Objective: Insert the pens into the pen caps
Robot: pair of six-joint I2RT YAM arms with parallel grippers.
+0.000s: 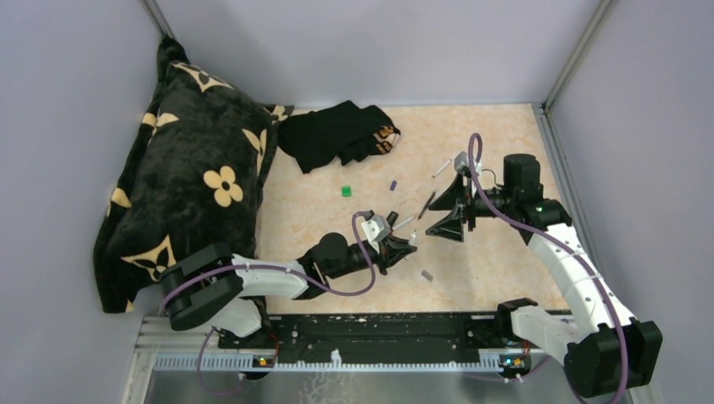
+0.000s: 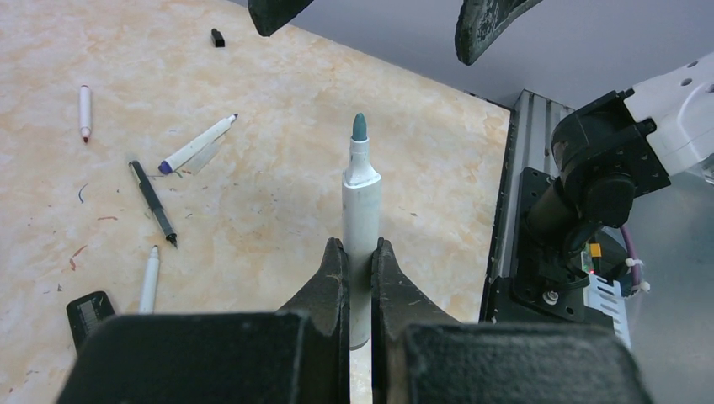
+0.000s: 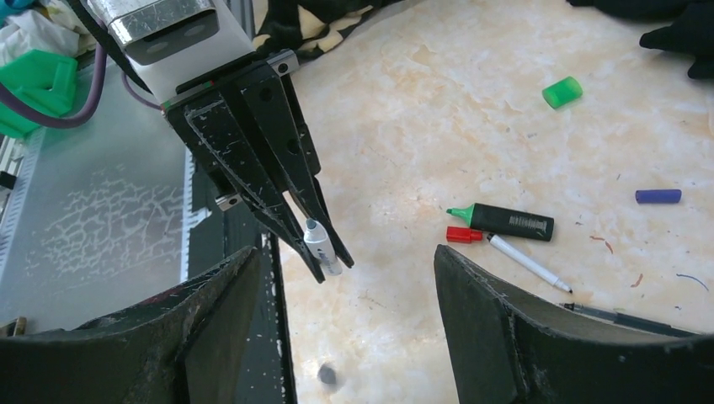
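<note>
In the left wrist view, a white marker (image 2: 361,202) stands upright with its bare teal tip up, my left gripper shut on its lower body. The right wrist view also shows that marker (image 3: 320,242). My right gripper (image 1: 430,220) is open and empty, just right of the left one; its two fingers (image 2: 488,25) hang above the marker, apart from it. Loose caps lie on the table: a green cap (image 3: 562,92), a purple cap (image 3: 658,196), a red cap (image 3: 464,235) and a grey cap (image 3: 327,374). No cap sits on the teal tip.
A green-tipped black marker (image 3: 512,221), a thin white pen (image 3: 529,263) and a black pen (image 2: 153,202) lie loose. Farther off are a red-tipped marker (image 2: 85,111) and a purple-ended marker (image 2: 199,145). Black cloth (image 1: 337,135) lies at the back; the table's right side has a small black cap and markers on it.
</note>
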